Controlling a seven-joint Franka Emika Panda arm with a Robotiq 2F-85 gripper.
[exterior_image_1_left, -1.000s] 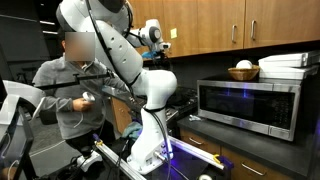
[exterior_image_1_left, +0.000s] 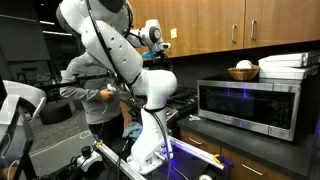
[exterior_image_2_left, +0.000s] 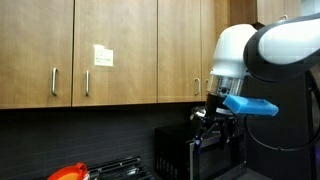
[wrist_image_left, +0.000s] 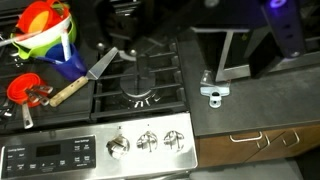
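High over the stove, my gripper (exterior_image_2_left: 214, 138) points downward with its fingers apart and nothing visible between them. In exterior view 1 it appears small, near the wall cabinets (exterior_image_1_left: 210, 25). Below it in the wrist view is the black gas stove (wrist_image_left: 140, 85). A metal spatula (wrist_image_left: 103, 64) with a wooden handle lies across its left part. Beside that stand a blue container (wrist_image_left: 70, 68) and nested bowls (wrist_image_left: 38, 38) in red and green. Red measuring cups (wrist_image_left: 24, 88) lie close to them. A small silver clip-like object (wrist_image_left: 214, 92) rests on the dark counter.
A microwave (exterior_image_1_left: 245, 105) takes up the counter on the right, with a basket (exterior_image_1_left: 243, 72) and white dishes (exterior_image_1_left: 285, 65) on top. A person (exterior_image_1_left: 95, 100) stands behind the arm on the left. The front counter right of the stove (wrist_image_left: 240, 112) is mostly clear.
The person at the left has shifted right, with the head now hidden behind the arm. My arm shows no clear movement.
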